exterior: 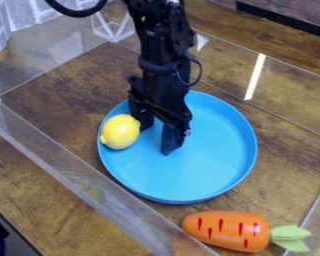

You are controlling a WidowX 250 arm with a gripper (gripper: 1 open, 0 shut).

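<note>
My black gripper [157, 125] reaches down from the top centre over the blue plate [203, 175], its fingers spread open and low over the plate's upper left part. A yellow lemon-like object [120, 132] rests on the plate at the left, just beside the left finger; whether they touch I cannot tell.
An orange toy carrot [236, 230] with pale green leaves lies on the wooden table at the lower right, beyond the plate's edge. A clear plastic strip [76, 180] runs diagonally along the left. Bare table surrounds the plate at the upper left and right.
</note>
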